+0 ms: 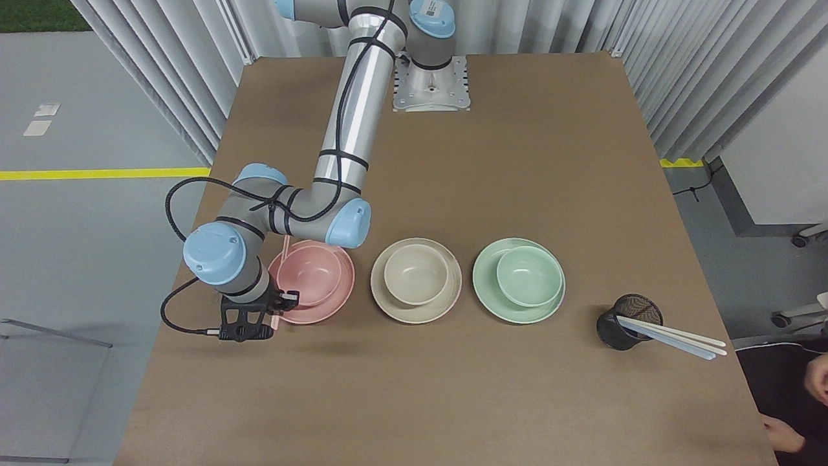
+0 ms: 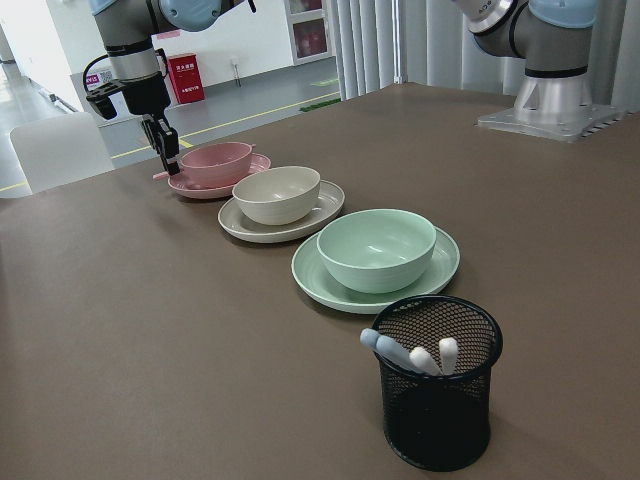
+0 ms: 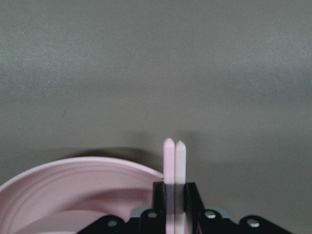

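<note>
My gripper is low at the left end of the row of dishes, shut on a pair of pink chopsticks [image 3: 168,161], one looking paler, beside the pink plate [image 3: 97,180] with its pink bowl [image 1: 308,272]. A beige bowl [image 1: 415,273] on a beige plate [image 1: 384,307] stands in the middle, and a green bowl [image 1: 528,276] on a green plate [image 1: 493,299] to its right. A black mesh cup [image 2: 435,420] at the right holds white and pale blue chopsticks [image 1: 683,342].
The front and back of the table [image 1: 435,396] are mostly clear. The robot's base [image 1: 431,93] is at the back. A person's hands [image 1: 784,431] show beyond the table's right edge at the front.
</note>
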